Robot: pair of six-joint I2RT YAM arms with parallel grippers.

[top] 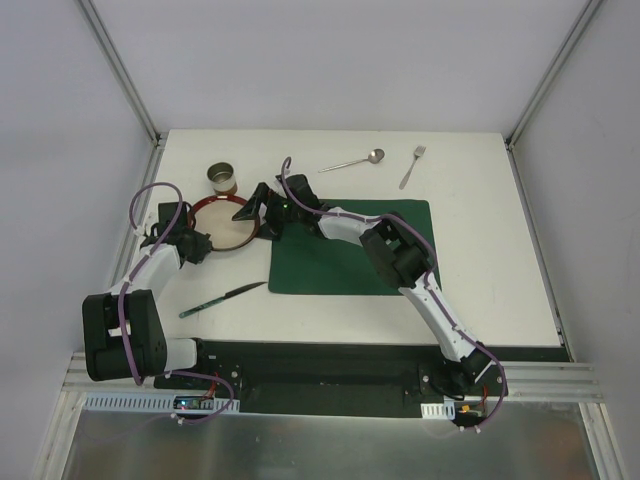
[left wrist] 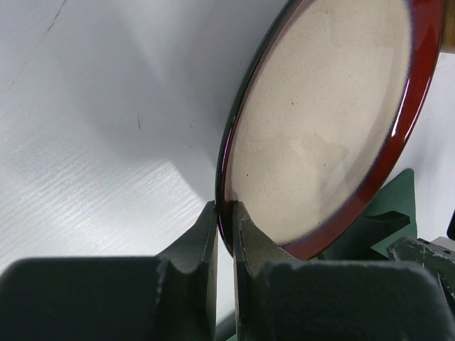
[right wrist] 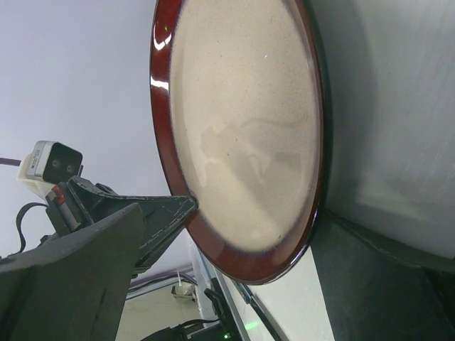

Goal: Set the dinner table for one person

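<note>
The cream plate with a dark red rim (top: 222, 221) is at the table's left, held clear of the tabletop at a tilt in both wrist views. My left gripper is shut on its rim, one finger on each side. At the plate's right edge, my right gripper (top: 250, 220) stands wide open; in the right wrist view its fingers (right wrist: 377, 266) lie on either side of the plate without visibly closing on it. The green placemat (top: 340, 275) lies mid-table. A knife (top: 222, 300), a spoon (top: 352, 162) and a fork (top: 412, 167) rest around it.
Just behind the plate stands a metal cup (top: 221, 177) with a brown lower part, close to the rim. My right arm (top: 400, 255) crosses over the placemat. Bare white table (top: 490, 240) spreads out on the right.
</note>
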